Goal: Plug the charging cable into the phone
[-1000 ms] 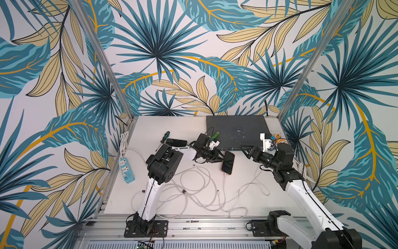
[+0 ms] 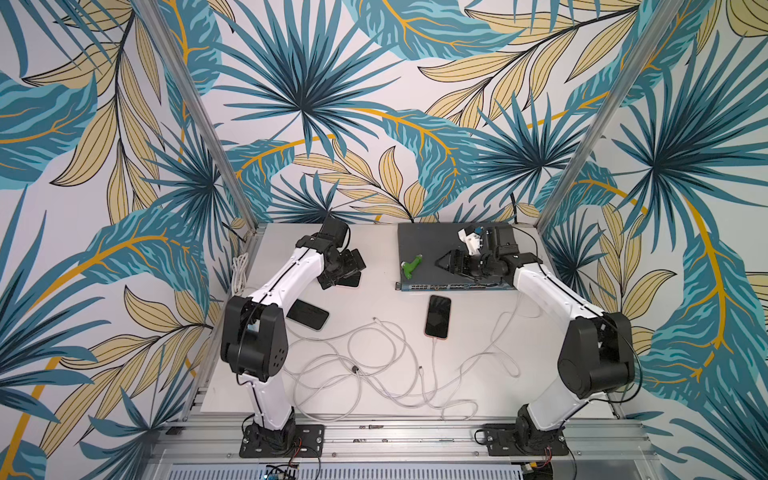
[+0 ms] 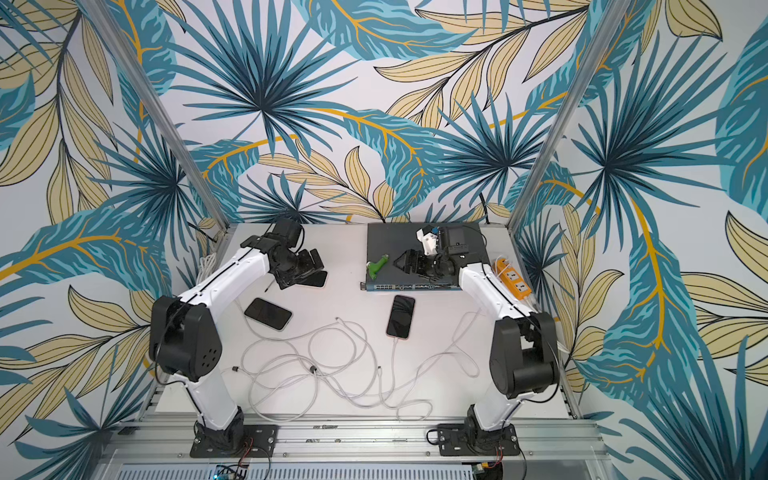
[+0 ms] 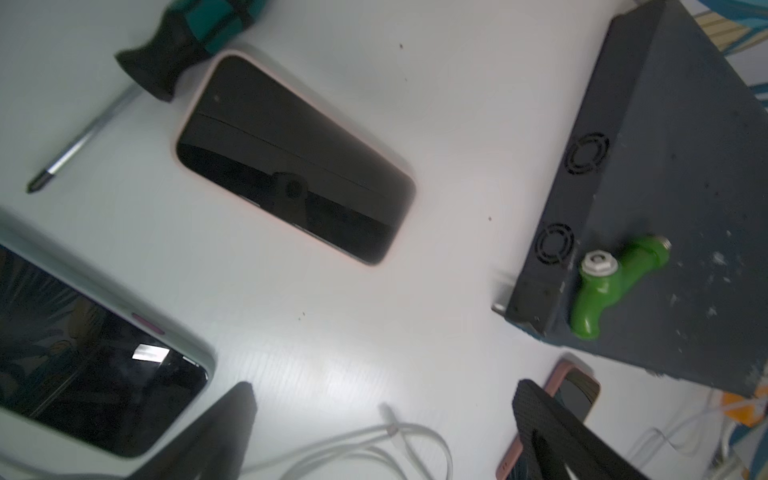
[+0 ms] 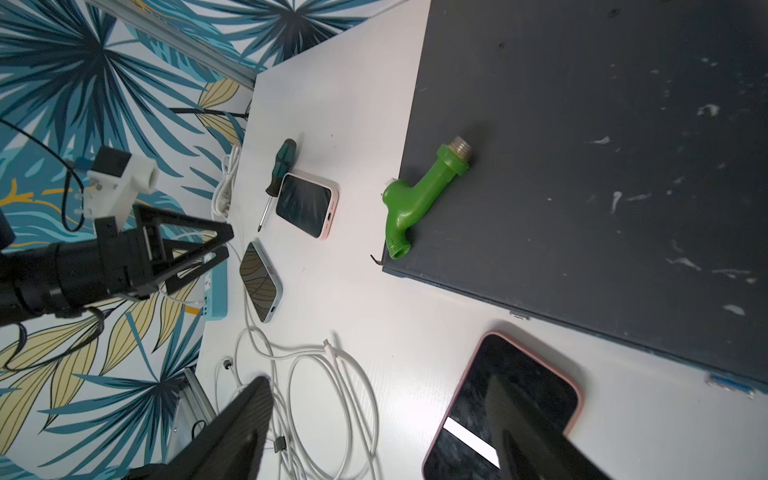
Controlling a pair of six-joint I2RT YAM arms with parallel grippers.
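Observation:
A pink-edged phone [image 2: 437, 316] lies at the table's centre, with a white cable [image 2: 433, 364] running from its lower end into a loose tangle. Another pink-edged phone [image 4: 296, 160] lies at the back left beside a screwdriver [image 4: 184, 36], and a third phone [image 4: 88, 352] is left of centre. My left gripper [image 2: 342, 269] hangs open above the back-left phone. My right gripper [image 2: 452, 261] is open over the dark metal box [image 5: 576, 184], empty, near a green tap fitting [image 5: 416, 196].
An orange power strip [image 3: 512, 277] sits at the right edge, a blue one [image 5: 214, 292] at the left. Coiled cables cover much of the front middle. The metal box fills the back right.
My left gripper has risen and moved left from the central phone to the back-left area. My right arm has swung in from the right to over the box. The central phone has shifted slightly from where it lay a second ago.

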